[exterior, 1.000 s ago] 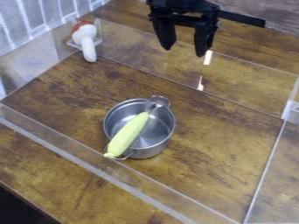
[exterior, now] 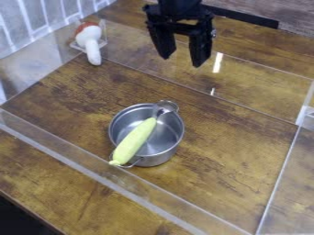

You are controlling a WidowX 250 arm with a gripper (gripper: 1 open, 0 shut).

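Note:
My gripper (exterior: 181, 50) is at the top centre, a dark body with its fingers open and nothing visible between them. Well below it, a steel pot (exterior: 163, 142) with loop handles stands on the wooden surface, holding a pale yellow-green corn-like object (exterior: 134, 141) that lies slantwise across it and over the near rim. At the upper left lies a white object with a red-and-white top (exterior: 88, 39), apart from both the pot and the gripper.
Clear plastic walls (exterior: 208, 204) edge the wooden work area (exterior: 233, 156). The wood to the right of the pot and below the gripper is bare.
My gripper has shifted a little to the left over the last second. The pot and the objects stay where they were.

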